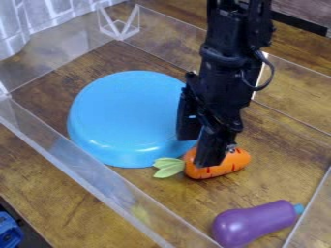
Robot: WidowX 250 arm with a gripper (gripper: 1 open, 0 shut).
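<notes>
The black gripper [202, 138] hangs low over an orange toy carrot [223, 168], one finger reaching in front of its upper left part. Whether its fingers enclose the carrot is hard to tell. The carrot's pale green leaves [168, 167] point left. A light blue upturned bowl or plate [123, 116] lies left of the gripper, partly behind it.
A purple toy eggplant [253, 225] lies at the lower right. Clear plastic walls [72, 174] border the wooden surface [110, 208] at left and right. A blue object [7, 232] is at the lower left edge, outside the wall.
</notes>
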